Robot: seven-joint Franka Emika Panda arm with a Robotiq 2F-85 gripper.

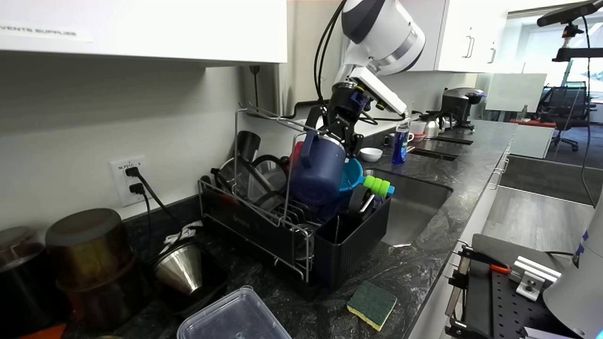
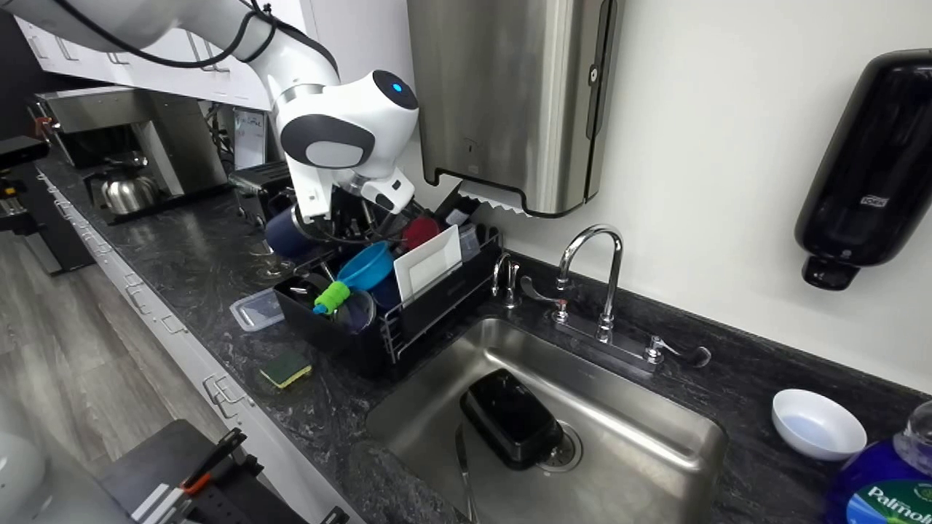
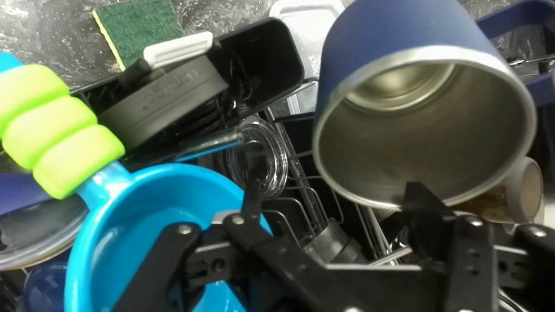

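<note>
A dark blue mug [image 1: 317, 169] with a steel rim leans over the front of the dish rack; in the wrist view, the mug [image 3: 400, 31] shows its empty steel inside. My gripper is pointed down into the rack, its fingers [image 3: 421, 200] well apart with nothing held between them. One finger overlaps the mug's lower rim; whether it touches cannot be told. The other finger is near the edge of a light blue strainer-like cup [image 3: 156, 195] with a green ribbed handle [image 3: 62, 130]. In exterior view 2 the mug [image 2: 288, 234] is partly hidden behind my hand.
The black rack [image 2: 349, 349] is crowded with dishes, including a white plate [image 2: 428, 265]. A sponge [image 1: 371, 305] and clear lid [image 1: 234, 316] lie on the counter. The sink [image 2: 664, 428] holds a black container [image 2: 511, 418]. A paper towel dispenser [image 2: 511, 96] hangs close behind.
</note>
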